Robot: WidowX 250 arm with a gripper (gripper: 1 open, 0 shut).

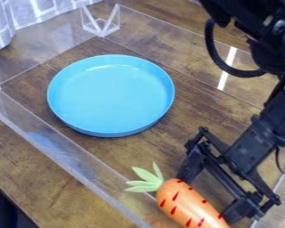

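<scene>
An orange toy carrot (184, 203) with green leaves lies on the table at the bottom centre, running off the lower edge of the view. My black gripper (214, 183) is low at the right, with its fingers around or beside the carrot's upper right side; whether they close on it I cannot tell. A light blue plate (110, 93) sits empty to the upper left of the carrot.
Clear plastic strips (64, 153) border the wooden surface on the left and back. A white curtain or cloth (12, 20) is at the top left. Bare wood lies between plate and gripper.
</scene>
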